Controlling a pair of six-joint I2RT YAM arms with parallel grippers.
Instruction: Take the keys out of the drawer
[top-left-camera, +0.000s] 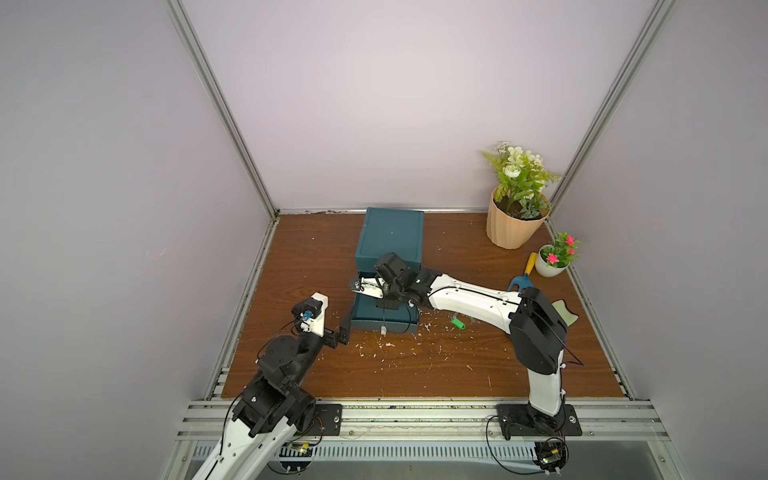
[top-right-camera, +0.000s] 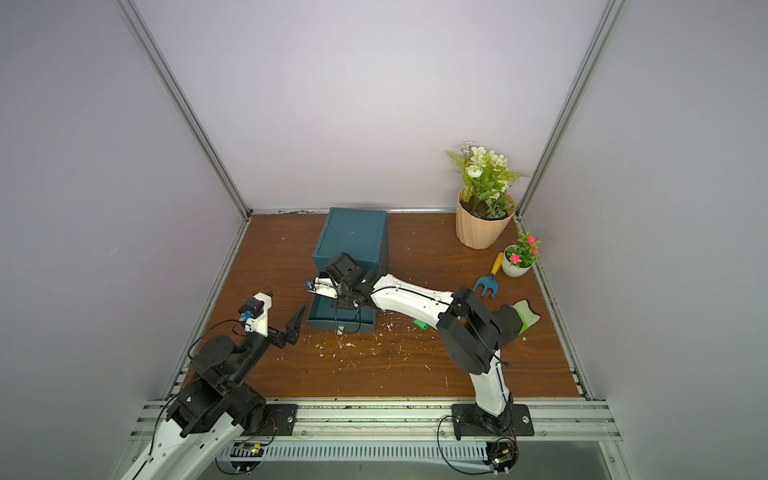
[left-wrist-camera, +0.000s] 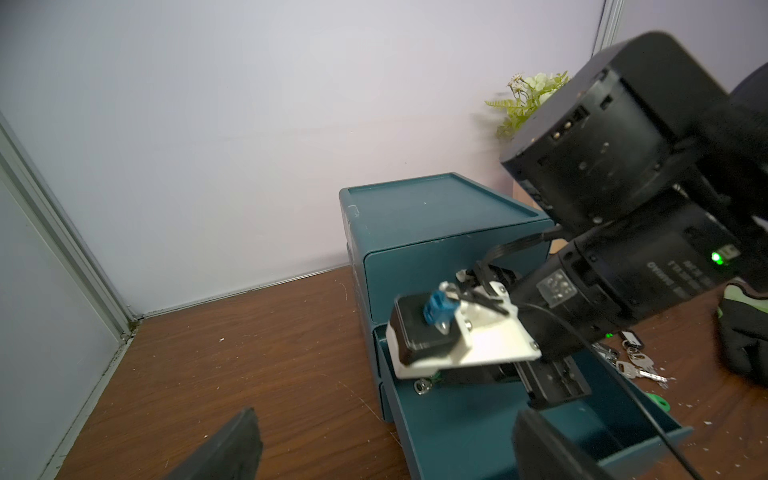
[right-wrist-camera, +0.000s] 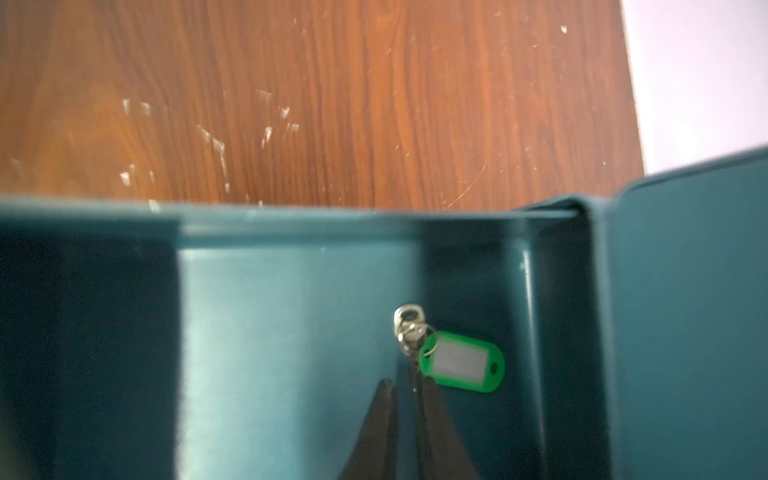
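Inside the pulled-out drawer (right-wrist-camera: 264, 320) of the teal cabinet (top-left-camera: 392, 232) lies a small bunch of keys (right-wrist-camera: 412, 329) with a green-rimmed tag (right-wrist-camera: 460, 361). My right gripper reaches into the drawer, its fingertips parted by a narrow gap at the key blade. Whether they touch the blade cannot be told. In both top views the right arm covers these keys. Wide open and empty, my left gripper hangs in front of the drawer at its left. More keys (left-wrist-camera: 636, 364) rest on the table to the right of the drawer.
A green tag (top-left-camera: 457, 323) lies on the table beside the drawer. Toward the right stand a large flower pot (top-left-camera: 512, 228) and a small pot (top-left-camera: 550, 262), near a blue hand fork (top-right-camera: 485, 283) and a green-and-black glove (top-right-camera: 525, 314). The table left of the cabinet is clear.
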